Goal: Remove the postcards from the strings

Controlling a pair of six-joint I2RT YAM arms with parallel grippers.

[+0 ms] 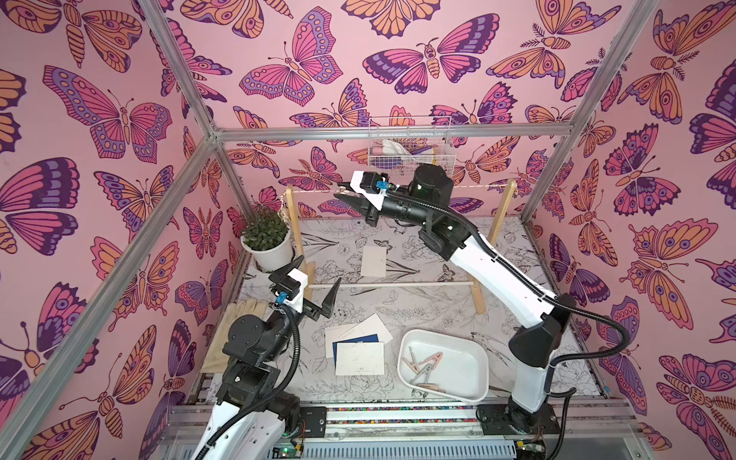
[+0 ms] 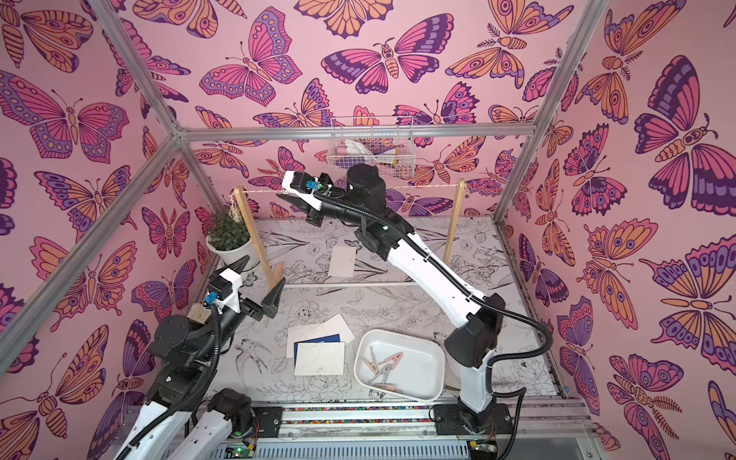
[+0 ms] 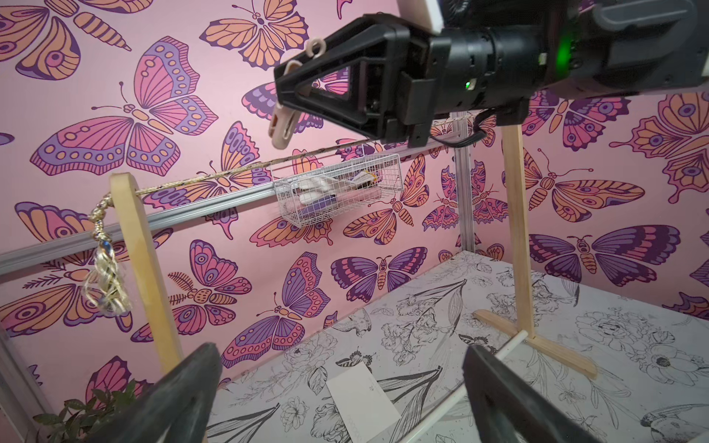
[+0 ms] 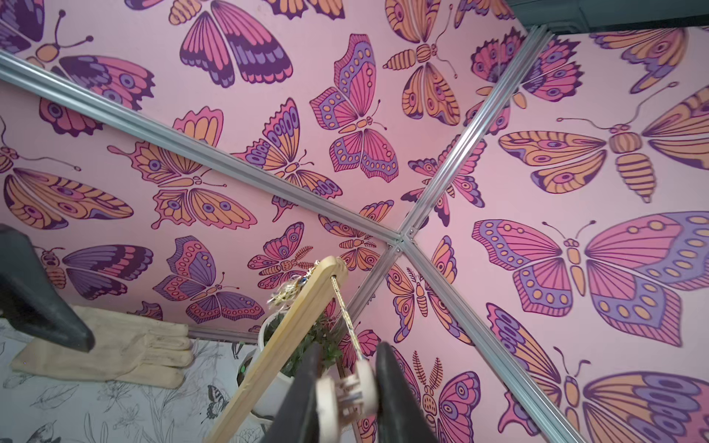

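My right gripper (image 1: pixel 340 194) is shut on a pale pink clothespin (image 3: pixel 286 118), just above the string (image 3: pixel 236 172). No postcard hangs from the clothespin. A white postcard (image 1: pixel 374 261) lies on the table under the string, between the wooden posts; the left wrist view also shows it flat. Nearer the front, several postcards (image 1: pixel 360 359) overlap in a loose pile, one of them blue. My left gripper (image 1: pixel 319 271) stands open and empty by the left post's foot, its fingers (image 3: pixel 166 398) wide apart.
A white tray (image 1: pixel 480 360) holding several clothespins stands at the front right. The left post (image 1: pixel 294 218) has a potted plant (image 1: pixel 266 232) beside it. A white crossbar (image 1: pixel 391 284) joins the posts' feet. Gloves (image 4: pixel 110 347) lie at the left edge; a wire basket (image 3: pixel 336 203) hangs behind.
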